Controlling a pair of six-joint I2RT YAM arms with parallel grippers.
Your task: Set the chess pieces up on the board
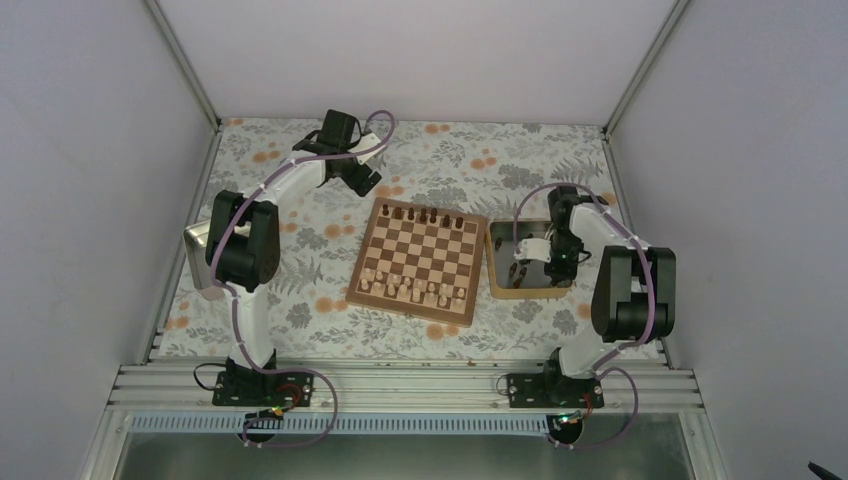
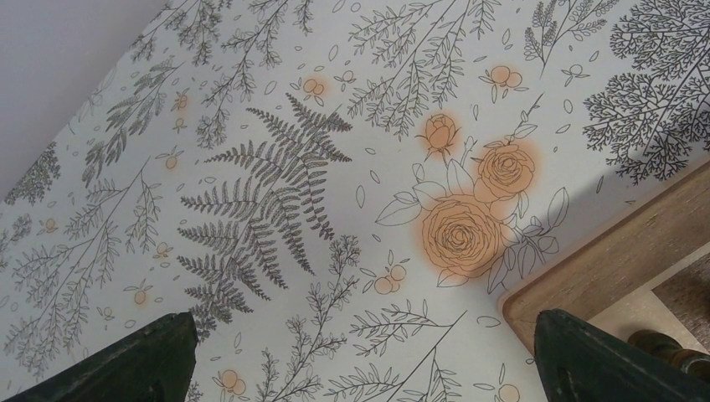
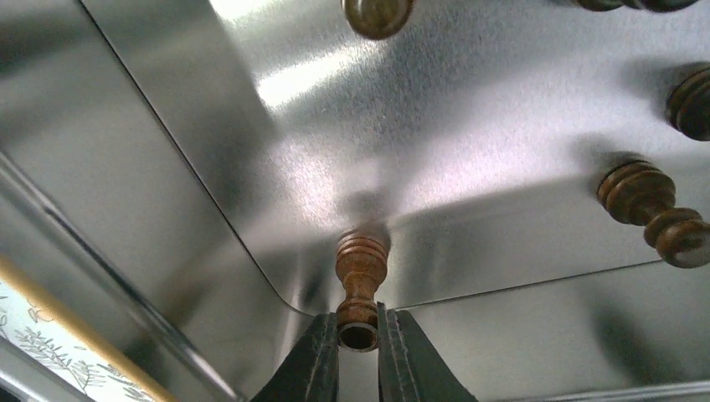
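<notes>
The chess board (image 1: 420, 252) lies mid-table, dark pieces (image 1: 423, 216) along its far side and light pieces (image 1: 404, 292) along its near side. Several brown pieces lie in the metal box (image 1: 528, 293) right of it. In the right wrist view, a brown piece (image 3: 361, 272) lies near a box corner, its hollow-looking end between the fingertips of my right gripper. The fingers flank that end closely; whether they grip it is unclear. My left gripper is wide open and empty, above the cloth off the board's far left corner.
More brown pieces (image 3: 640, 201) lie elsewhere on the box floor, and the box walls stand close around my right gripper. A second metal box (image 1: 203, 245) sits at the table's left, partly behind the left arm. The cloth (image 1: 480, 150) beyond the board is clear.
</notes>
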